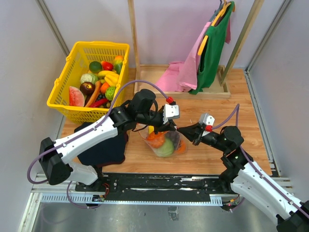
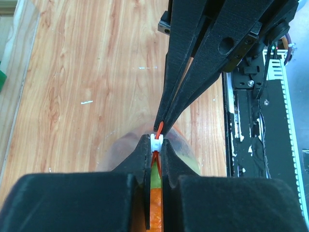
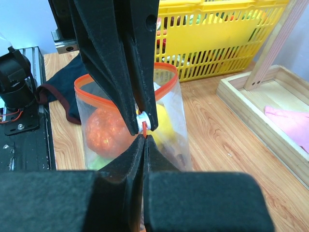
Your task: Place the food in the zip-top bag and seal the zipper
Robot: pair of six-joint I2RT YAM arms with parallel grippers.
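Observation:
A clear bag (image 3: 179,113) with an orange zipper rim (image 3: 166,86) stands on the table below both arms, its mouth still a wide loop in the right wrist view. Inside it show an orange food piece (image 3: 107,133), a yellow one (image 3: 164,123) and a green one (image 1: 165,148). My left gripper is shut on the white zipper slider (image 2: 156,143). Just beyond the slider, my right gripper is shut on the thin orange end of the zipper (image 3: 144,128). The two sets of fingertips nearly meet. Both arms partly cover the bag in the top view.
At the back left, a yellow basket (image 1: 58,94) holds various fruit and vegetables. A dark folded cloth (image 1: 104,152) lies left of the bag. Behind stands a wooden rack (image 1: 145,86) with pink and green garments. Bare tabletop (image 1: 241,116) extends to the right.

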